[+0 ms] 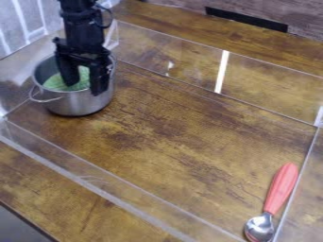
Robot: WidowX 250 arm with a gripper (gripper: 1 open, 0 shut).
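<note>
My black gripper (81,66) is over a steel pot (76,102) at the upper left, its fingers reaching down into the pot's opening. Something green lies inside the pot, partly hidden behind the gripper. Whether the fingers are apart or closed on anything is hard to make out.
A spoon with a red handle (280,190) lies at the lower right. The middle of the wooden table (177,142) is bare. Clear panel edges border the work area.
</note>
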